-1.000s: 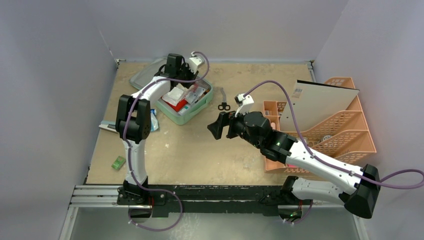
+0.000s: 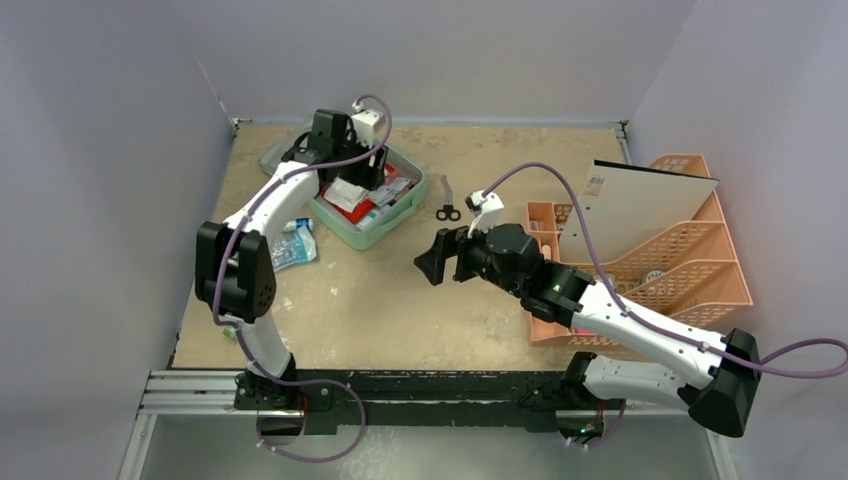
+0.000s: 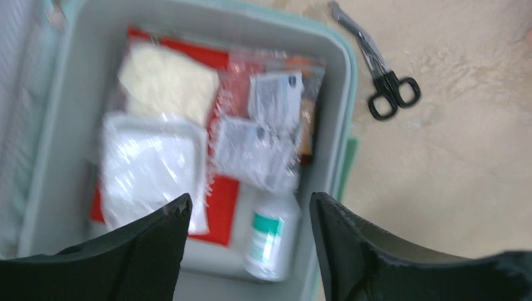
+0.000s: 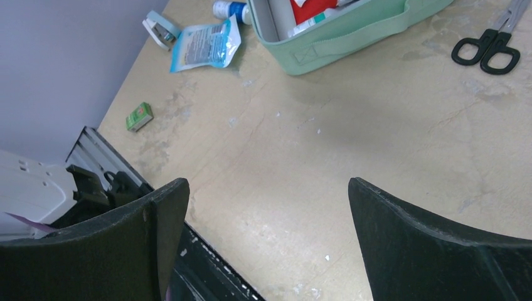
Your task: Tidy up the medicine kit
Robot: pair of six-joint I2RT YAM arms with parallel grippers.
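The mint medicine case (image 2: 370, 228) holds a red pouch (image 3: 219, 213), white packets (image 3: 150, 169) and a white bottle (image 3: 273, 235). My left gripper hangs over it, part open, with nothing seen between its fingers. Black scissors (image 4: 483, 50) lie right of the case. A blue packet (image 4: 204, 47), a bottle (image 4: 229, 10) and a small green box (image 4: 139, 116) lie to its left. My right gripper (image 2: 440, 258) stands open over the table, right of and below the case, with nothing between its fingers.
An orange slotted organizer (image 2: 690, 240) with a white board (image 2: 625, 215) occupies the right side. The middle front of the table (image 2: 420, 320) is clear. Walls close in the sides and back.
My left arm has swung left, its gripper moving left over the case. The right arm and the case's contents look about the same.
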